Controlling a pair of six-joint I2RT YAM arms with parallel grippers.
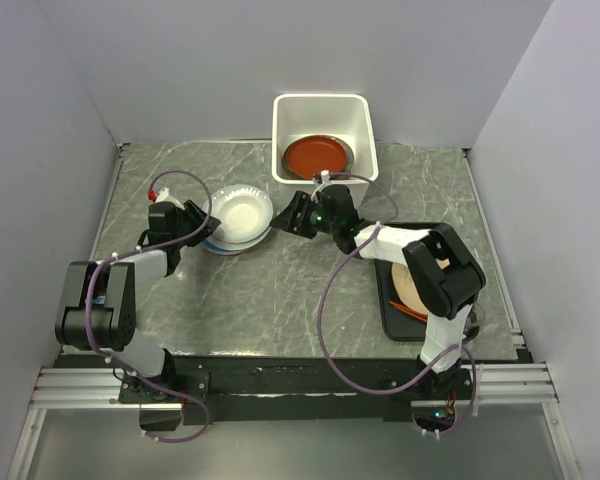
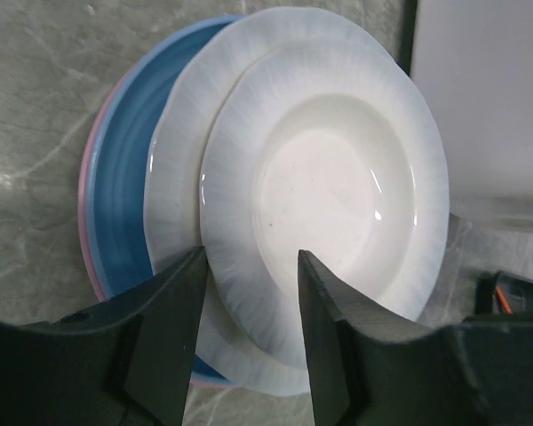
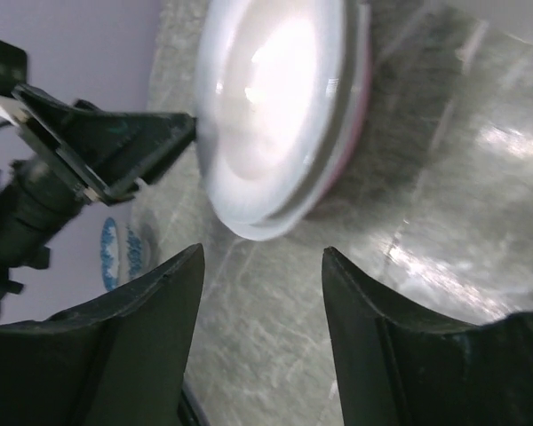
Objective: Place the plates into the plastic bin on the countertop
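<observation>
A stack of plates lies on the grey marbled countertop. On top are white plates (image 2: 338,186), slid off-centre over a blue plate (image 2: 123,182) with a pinkish edge beneath it. My left gripper is open at the stack's left side, its fingertips on either side of the top white plate's near rim. From the right, my right gripper reaches toward the stack, open, with only countertop between its fingers. Behind the stack stands the white plastic bin (image 1: 325,104), with a reddish-brown plate (image 1: 317,154) inside it.
At the right, a black tray (image 1: 397,322) holds a beige plate (image 1: 408,290) and orange utensils (image 1: 408,312), partly under my right arm. Grey walls close in the left, back and right. The front middle of the countertop is clear.
</observation>
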